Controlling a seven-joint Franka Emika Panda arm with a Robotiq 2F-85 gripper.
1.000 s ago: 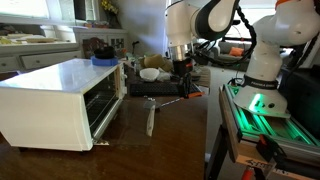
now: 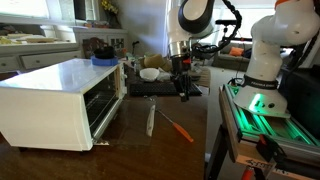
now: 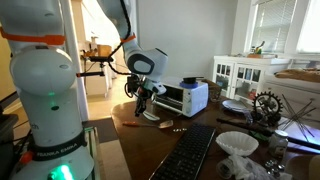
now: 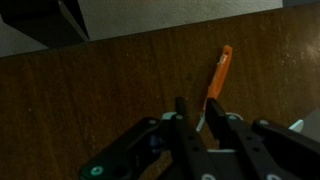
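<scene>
An orange-handled utensil (image 2: 182, 131) rests on the dark table, its thin shaft running back and left in exterior view 1. In the wrist view its orange handle (image 4: 219, 70) slopes down toward the fingertips, which hide part of the shaft. My gripper (image 2: 184, 96) hovers over the table, visibly apart from the handle in exterior view 1. A small gap shows between the dark fingers in the wrist view; how far the fingers are closed is unclear. A pale, flat utensil (image 2: 151, 122) lies to the left of the orange one.
A white toaster oven (image 2: 60, 105) occupies the left side of exterior view 1. The black keyboard (image 3: 188, 153) and white bowls (image 3: 237, 143) stand toward the other end of the table. Bare tabletop surrounds the orange handle in front.
The orange-handled utensil was raised at my gripper about a second ago. Its handle has dropped toward the front and now lies on the table; my gripper has shifted slightly.
</scene>
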